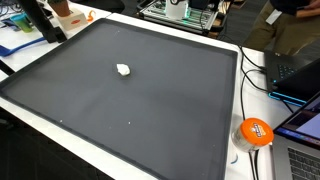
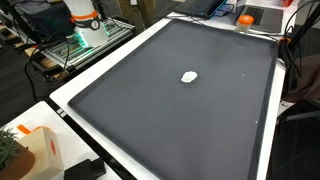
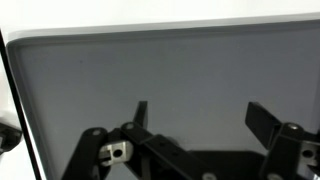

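Observation:
A small white object [image 1: 123, 70] lies alone on the grey board [image 1: 150, 110], toward its far left part in exterior view 1. Exterior view 2 shows the same white piece [image 2: 188, 77] near the middle of the board; its exact nature is too small to tell. In the wrist view my gripper stands open over bare grey surface, its two dark fingers wide apart and nothing between them. The white piece does not show in that view. Neither exterior view shows the gripper's fingertips.
An orange-lidded container [image 1: 253, 134] stands off the board at the right, close to laptops [image 1: 294, 80] and dark cables. Potted plants [image 1: 68, 18] are at the far left. A white and orange robot part [image 2: 88, 28] shows at upper left. Most of the board is clear.

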